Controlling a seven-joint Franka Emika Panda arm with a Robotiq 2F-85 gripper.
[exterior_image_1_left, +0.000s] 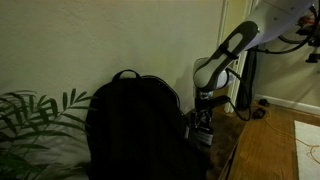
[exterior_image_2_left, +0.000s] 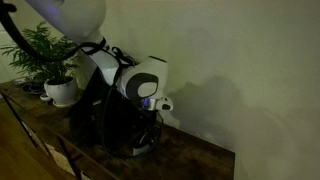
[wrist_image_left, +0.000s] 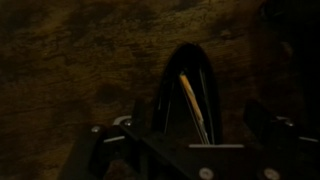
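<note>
In the wrist view, a glossy black, narrow oval object (wrist_image_left: 205, 85) lies on dark wood. A thin tan-and-pale stick-like thing (wrist_image_left: 190, 98) shows inside its outline. My gripper is open, its dark fingers either side of the object's near part; whether they touch it cannot be made out. In exterior view 1 the gripper (exterior_image_1_left: 208, 104) points down close above a dark object with pale parts (exterior_image_1_left: 203, 132). Exterior view 2 shows the arm's white wrist (exterior_image_2_left: 143, 82) low over the shelf, with the fingertips lost in shadow.
A large black backpack (exterior_image_1_left: 140, 130) stands against the wall, left of the gripper. A potted plant (exterior_image_2_left: 62, 90) is on the shelf's far end. Bare dark shelf top (exterior_image_2_left: 205, 160) extends toward the near end. A wooden floor lies to the right.
</note>
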